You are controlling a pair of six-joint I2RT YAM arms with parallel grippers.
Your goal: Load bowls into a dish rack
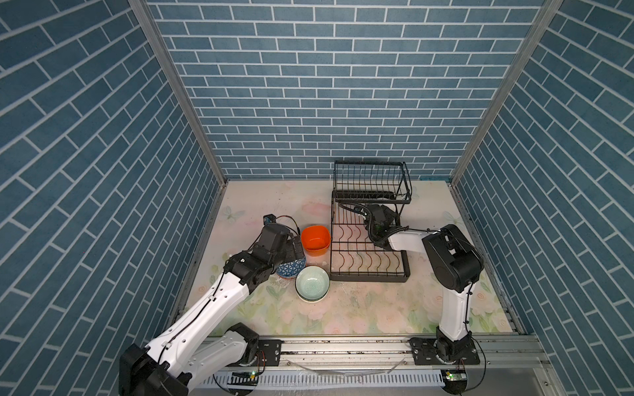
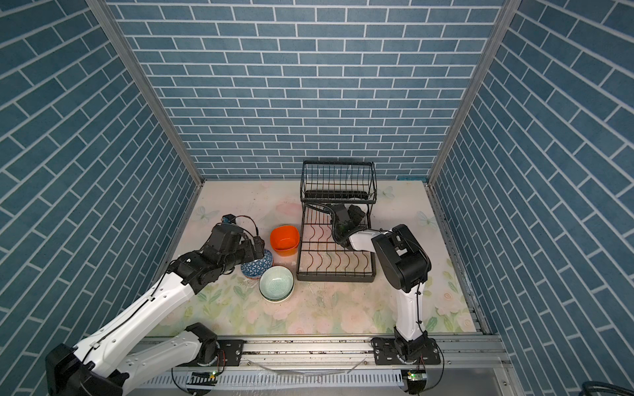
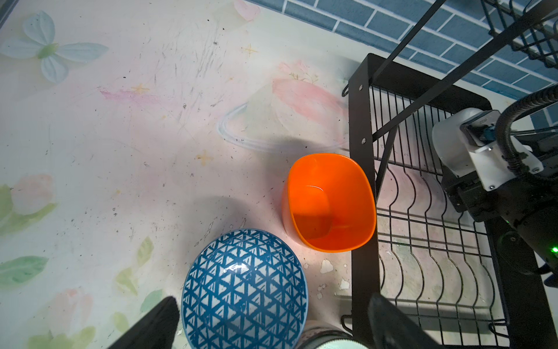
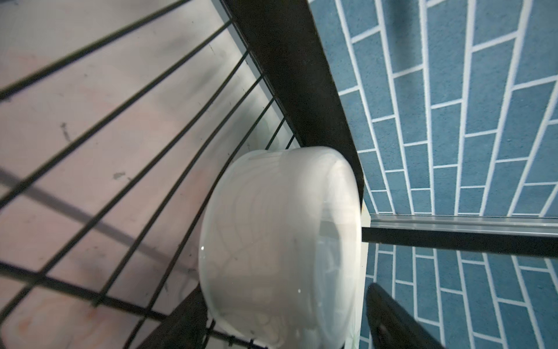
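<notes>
In the right wrist view a white bowl point(image 4: 261, 232) stands on its side in the back corner of the black dish rack point(image 1: 369, 277), its opening turned toward the wall. My right gripper is open, one finger on each side of it, with a gap showing at the outer finger. Above a blue patterned bowl point(image 3: 244, 290) hangs my left gripper, also open and empty. An orange bowl point(image 3: 331, 203) sits against the rack's left side. Nearer the front edge is a pale green bowl point(image 1: 312, 283).
An upper wire shelf point(image 1: 369, 181) overhangs the rack's rear, close above the right hand. The rack's middle and front slots point(image 1: 356, 250) are empty. Bare table point(image 1: 369, 307) lies in front of the rack.
</notes>
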